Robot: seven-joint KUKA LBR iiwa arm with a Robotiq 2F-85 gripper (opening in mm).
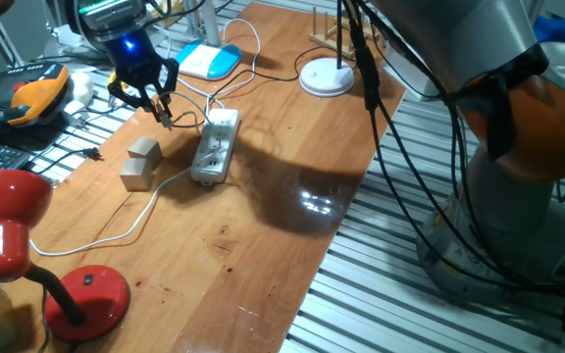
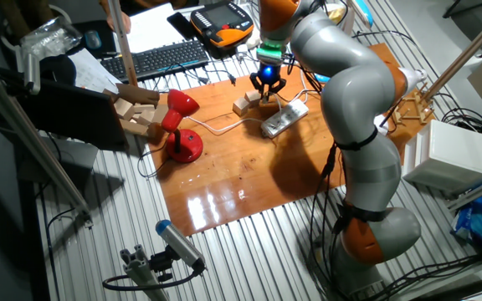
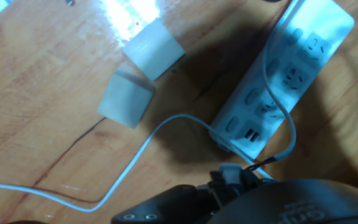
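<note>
My gripper (image 1: 164, 117) hangs low over the table, left of the white power strip (image 1: 216, 146). Its fingers are closed around a small pale plug (image 3: 231, 173), at the bottom of the wrist view. A thin dark lead seems to join that plug to a white cable (image 3: 293, 134) that loops across the strip. The strip's sockets and two USB ports (image 3: 252, 135) face up, and its USB end points toward my gripper in the wrist view. Much of the fingers is hidden behind the gripper's dark body.
Two wooden blocks (image 1: 139, 165) sit beside the strip, with a white cable (image 1: 116, 238) running past them. A red lamp (image 1: 87, 302) stands at the near left, a white lamp base (image 1: 327, 77) farther back. The table's near middle is bare.
</note>
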